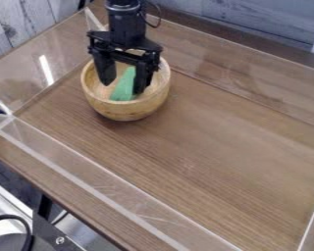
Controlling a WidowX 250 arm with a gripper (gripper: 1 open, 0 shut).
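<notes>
A round wooden bowl (129,108) sits on the upper left part of the wooden table. A green object (123,88) lies inside it. My black gripper (125,75) reaches down into the bowl from the top of the view, open, with one finger on either side of the bowl's middle above the green object. Whether the fingers touch the green object I cannot tell.
The wooden table (199,167) is clear to the right and in front. A pale wall edge runs along the top left, and a black cable (16,225) lies at the lower left.
</notes>
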